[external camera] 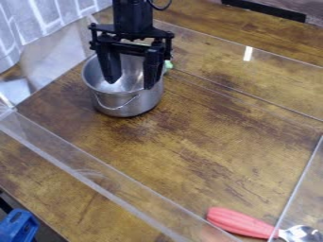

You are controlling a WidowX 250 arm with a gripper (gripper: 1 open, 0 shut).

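A steel pot (pixel 123 99) with a wire handle stands on the wooden table at upper left. The black gripper (pixel 131 68) hangs over it, two dark fingers reaching down into or over its mouth. Whether anything is between the fingers cannot be seen, nor the pot's contents.
A red-handled utensil with a metal head (pixel 246 223) lies at the bottom right. A blue object (pixel 18 228) is at the lower left corner. A small green item (pixel 168 66) sits behind the pot. Clear panels edge the table (pixel 228 132), whose middle and right are free.
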